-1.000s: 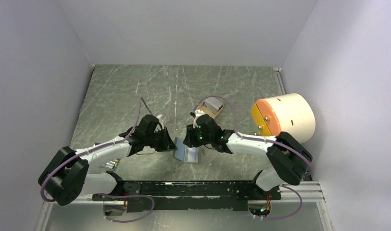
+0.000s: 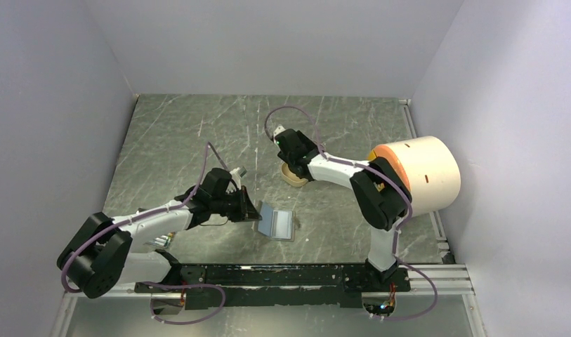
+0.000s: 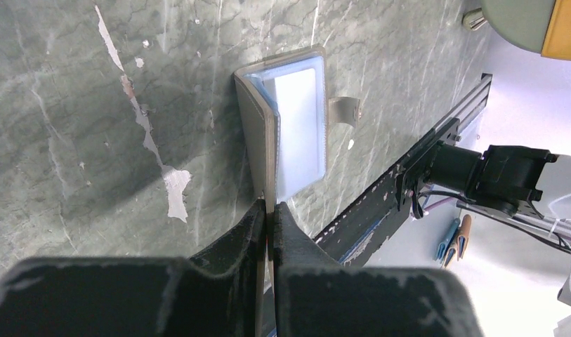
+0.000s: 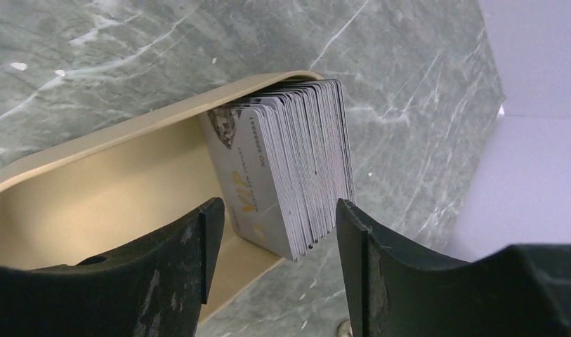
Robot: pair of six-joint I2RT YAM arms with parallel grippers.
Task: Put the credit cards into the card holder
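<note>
The card holder (image 3: 298,126) lies spread on the table, a grey-brown wallet with clear bluish sleeves and a small strap. My left gripper is shut on its raised cover, gripping the edge. A pale, whitish surface shows inside the holder's right sleeve; whether that is a card cannot be told. The credit cards (image 4: 289,168) stand as a tight stack at one end of a beige box, the front one grey with gold "VIP" lettering. Over the box, my right gripper is open, its fingers to either side of the stack's near end with nothing held.
The beige oval box (image 2: 294,180) sits mid-table behind the holder. A large cream and orange cylinder (image 2: 423,172) stands at the right edge. Small items (image 2: 161,241) lie by the left arm's base. The back left of the table is clear.
My right arm has moved from above the card holder, back and away to the box of cards. The left gripper has stayed at the holder's cover.
</note>
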